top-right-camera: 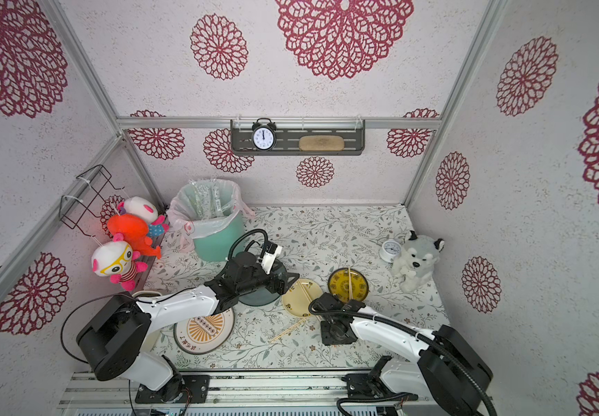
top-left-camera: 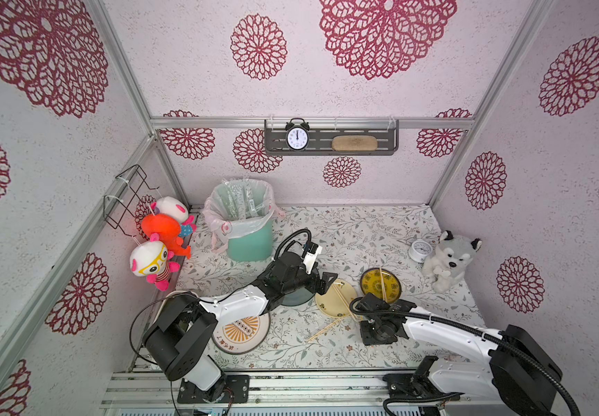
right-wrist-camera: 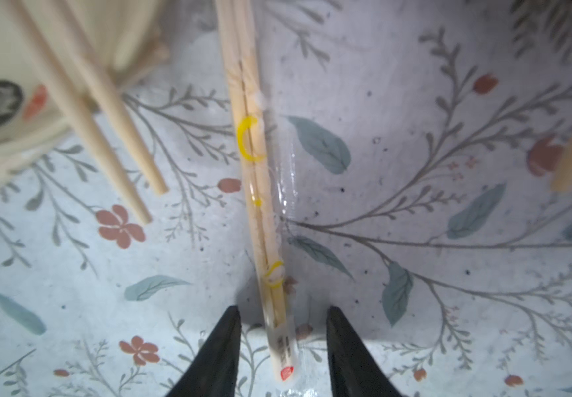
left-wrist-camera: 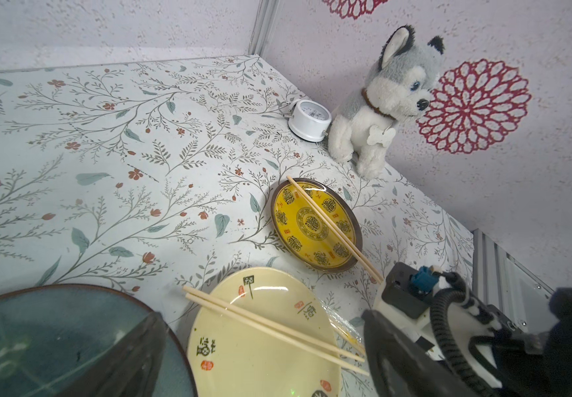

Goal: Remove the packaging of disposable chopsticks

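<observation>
In the right wrist view, a pair of chopsticks in a clear wrapper with yellow print (right-wrist-camera: 252, 152) lies on the floral tabletop. My right gripper is open above its near end, one finger on either side and nothing gripped. Bare chopsticks (left-wrist-camera: 266, 329) rest across the cream plate (left-wrist-camera: 259, 360). Another bare chopstick pair (top-left-camera: 382, 283) spans the yellow plate (left-wrist-camera: 309, 225). Left of the cream plate, my left gripper (top-left-camera: 327, 283) stands open, its blurred fingers (left-wrist-camera: 133, 360) holding nothing.
A teal bin (top-left-camera: 250, 246) at the back left holds clear wrappers (top-left-camera: 240, 199). Beneath the left arm lie a blue-grey plate (left-wrist-camera: 54, 337) and a white-orange plate (top-left-camera: 244, 336). Loose chopsticks (top-left-camera: 321, 331) lie in front. The plush husky (top-left-camera: 454, 260) sits far right. The back middle is clear.
</observation>
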